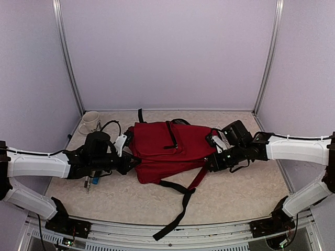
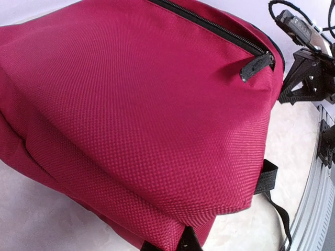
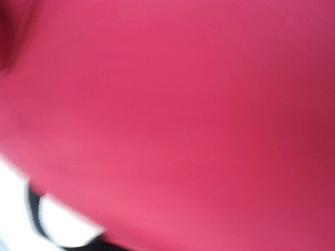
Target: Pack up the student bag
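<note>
A red bag lies on its side on the table, its long opening edge facing the front. At the left front corner, my left gripper is shut on the bag's cloth edge; in the left wrist view red fabric runs down between the dark fingertips. My right gripper is against the bag's right front corner, shut, its tips hidden by the cloth and arm. Blurred red cloth fills the right wrist view, so no fingers show there. Whether cloth is between them cannot be told.
A white mug stands at the back left. Under the left arm lie pens and a small blue item, partly covered. The bag's black strap trails to the front edge. Free table lies at the front right.
</note>
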